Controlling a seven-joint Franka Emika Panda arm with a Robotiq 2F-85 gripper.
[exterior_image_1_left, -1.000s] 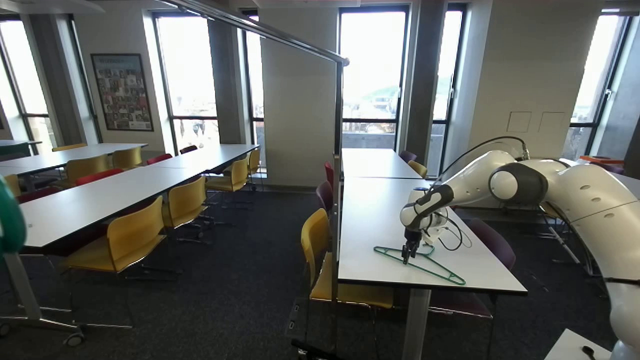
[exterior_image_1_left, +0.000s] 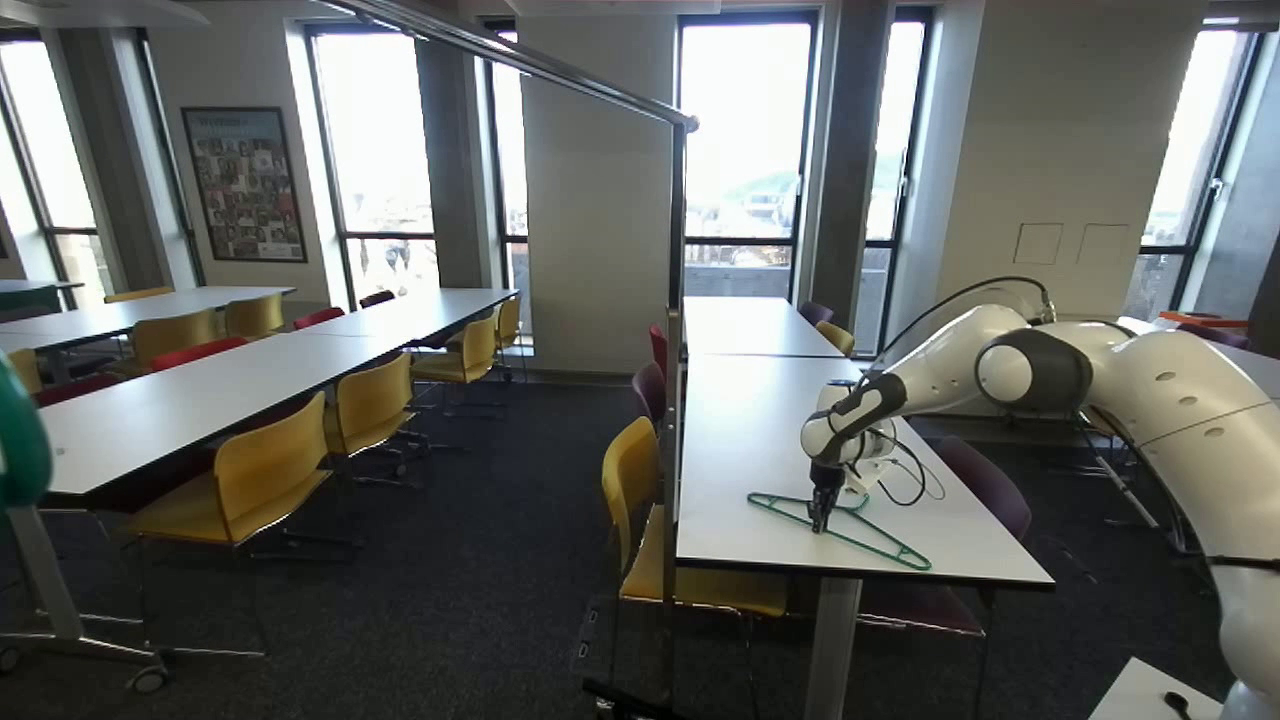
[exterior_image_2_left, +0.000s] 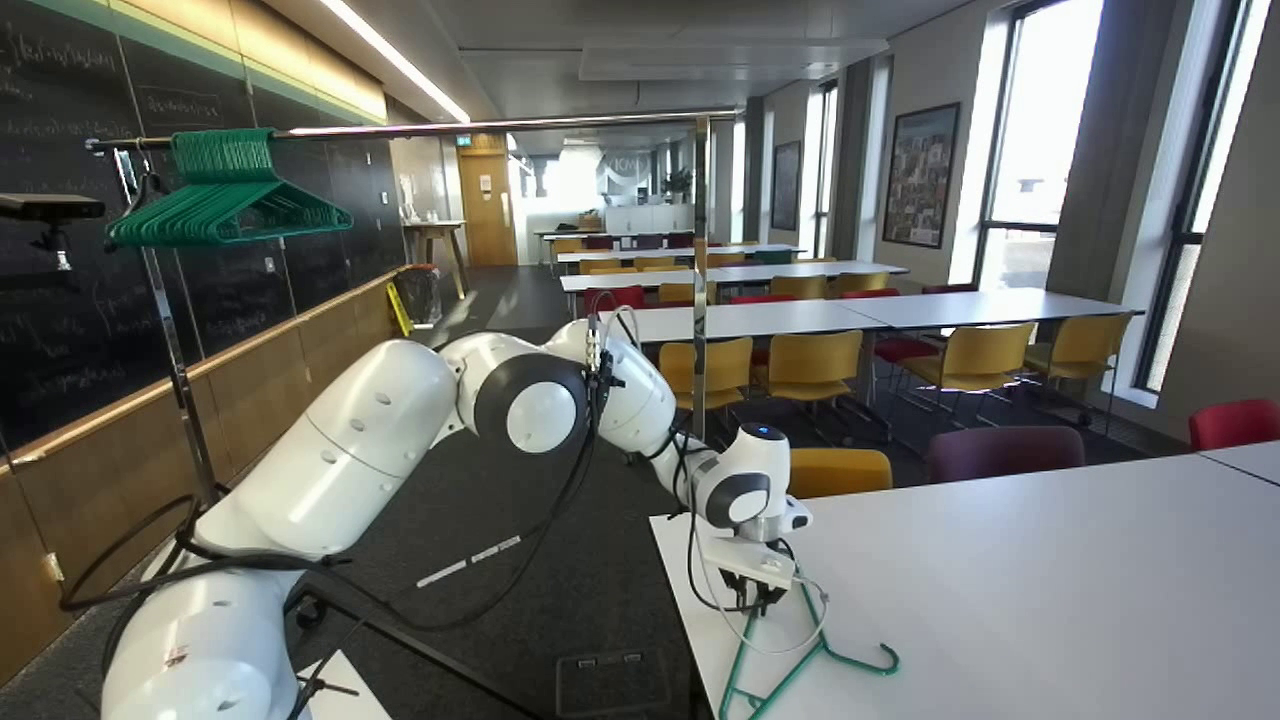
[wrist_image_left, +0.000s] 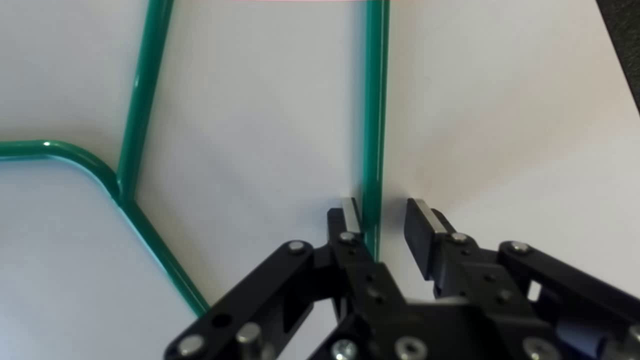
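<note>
A green hanger (exterior_image_1_left: 882, 545) lies flat on the white table (exterior_image_1_left: 750, 414), close to its near edge. My gripper is low over the hanger's long straight bar (wrist_image_left: 375, 120). In the wrist view the bar passes between the two fingers, right beside the left one, with a clear gap to the right one. The fingers stand part open, so the bar is not clamped. The hook (exterior_image_2_left: 885, 659) and the slanted arms of the hanger are off to the other side of the left finger.
A metal rail (exterior_image_2_left: 480, 125) carries several green hangers (exterior_image_2_left: 228, 204) at its left end. Its upright post (exterior_image_1_left: 675, 420) stands by the table's side. Yellow chairs (exterior_image_1_left: 631, 480) are tucked near the table. Most of the tabletop is clear.
My gripper has come down slightly in exterior view 1. The hanger on the table has not visibly moved.
</note>
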